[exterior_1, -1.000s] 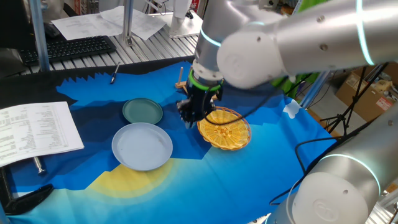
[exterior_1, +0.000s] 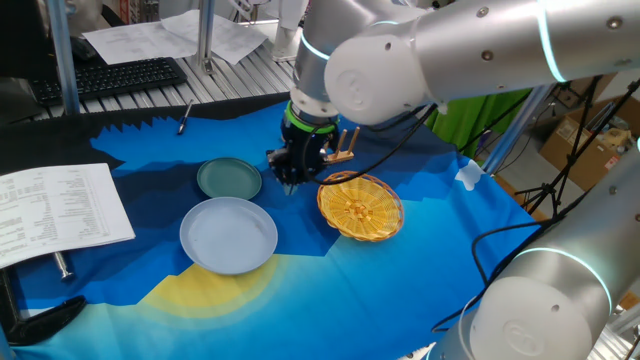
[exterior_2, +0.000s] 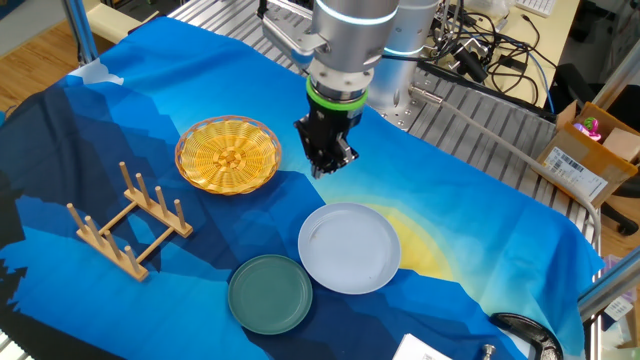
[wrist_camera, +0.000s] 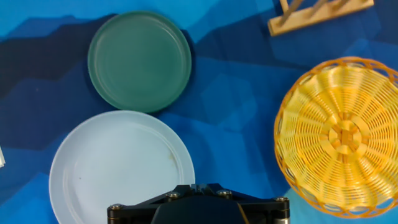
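A green plate (wrist_camera: 140, 62) and a larger pale grey-blue plate (wrist_camera: 121, 168) lie flat beside each other, both empty. To their right in the wrist view is an empty yellow wicker basket (wrist_camera: 343, 137). Beyond it, a wooden dish rack (exterior_2: 135, 225) with upright pegs stands empty; the arm partly covers it in exterior view 1. My gripper (exterior_2: 318, 170) hangs above the cloth, between the basket and the pale plate. Its black fingers meet at the bottom of the wrist view, shut with nothing visible between them.
A blue patterned cloth (exterior_1: 330, 310) covers the table, with free room at its front. Papers (exterior_1: 60, 215) and a black clamp (exterior_1: 45, 322) lie at the left in exterior view 1. A pen (exterior_1: 185, 118) rests near the back edge.
In exterior view 1 my gripper has shifted a little to the left and toward the back, away from the basket. Plates and basket have stayed put.
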